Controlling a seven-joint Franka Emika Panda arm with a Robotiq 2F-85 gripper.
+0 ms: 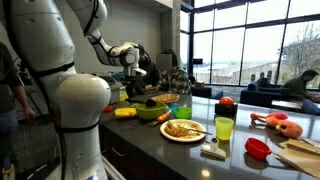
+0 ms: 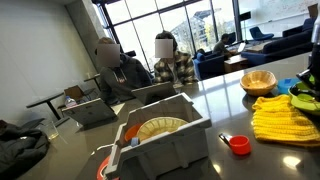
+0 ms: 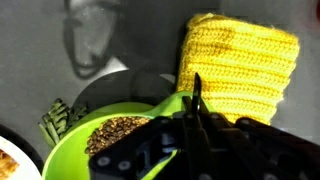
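Note:
My gripper is shut above the rim of a green bowl point(image 3: 65, 160), in the wrist view. A narrow dark piece reaches past its tips; whether it is a held thing or part of the fingers is unclear. Brown grains lie in the bowl, partly covered by the hand. A yellow knitted cloth point(image 3: 240, 65) lies flat beside the bowl. In exterior view 1 the hand hangs over the table's far left, above the green bowl point(image 1: 150, 113); its fingertips are too small there to judge.
A plate of food point(image 1: 183, 131) lies in front of the bowl. Further right stand a yellow-green cup point(image 1: 224, 128) and a red bowl point(image 1: 258, 149). In exterior view 2, a grey bin point(image 2: 170, 150) and a wooden bowl point(image 2: 258, 82) share the table.

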